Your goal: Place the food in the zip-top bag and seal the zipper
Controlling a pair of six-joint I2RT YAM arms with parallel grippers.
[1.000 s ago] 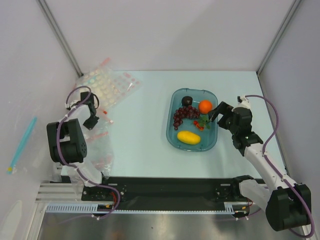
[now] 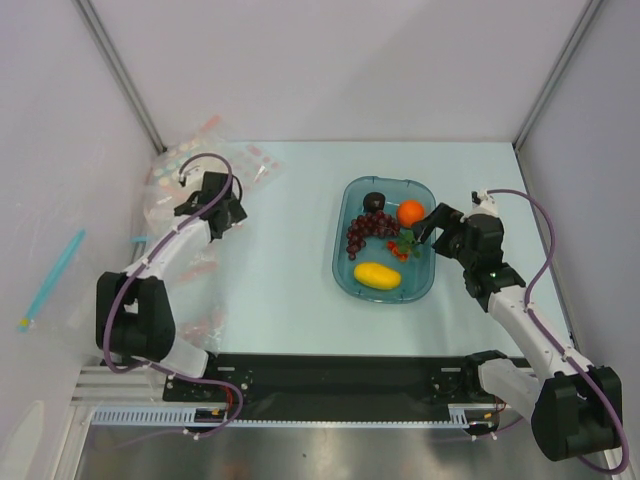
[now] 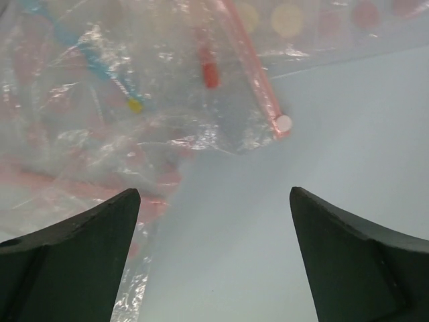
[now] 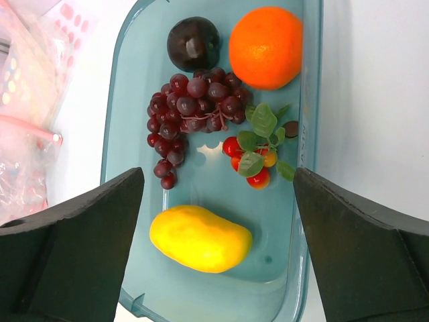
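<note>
Clear zip bags (image 2: 200, 290) with pink and blue zippers lie piled at the table's left. My left gripper (image 2: 225, 215) is open above them; in its wrist view a pink zipper strip (image 3: 248, 60) lies ahead of the fingers. A teal tray (image 2: 340, 240) holds a dark round fruit (image 4: 193, 43), an orange (image 4: 265, 48), red grapes (image 4: 191, 100), small red tomatoes (image 4: 258, 178) with leaves, and a yellow oblong food (image 4: 200, 238). My right gripper (image 2: 435, 225) stands open over the tray's right side, with nothing between its fingers.
The white table (image 2: 280, 250) is clear between the bags and the tray and along the back. Side walls bound both arms at left and right.
My left gripper has moved right and toward the table's middle over the bag pile. The right arm and the tray's contents are unchanged.
</note>
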